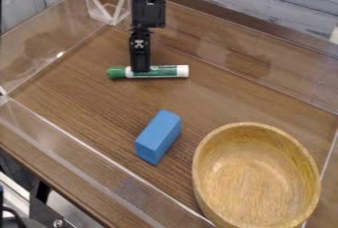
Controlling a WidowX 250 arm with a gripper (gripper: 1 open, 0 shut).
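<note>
My black gripper [140, 56] points down at the back left, its tip just over the left half of a green and white tube [168, 71] lying crosswise on the wooden table. The fingertips are dark and small, so whether they touch or straddle the tube is hard to make out.
A blue block [158, 136] lies toward the front centre. A large light wooden bowl [256, 137] fills the front right. The table's right half behind the bowl is bare, as is the area left of the blue block. Low walls edge the back and left.
</note>
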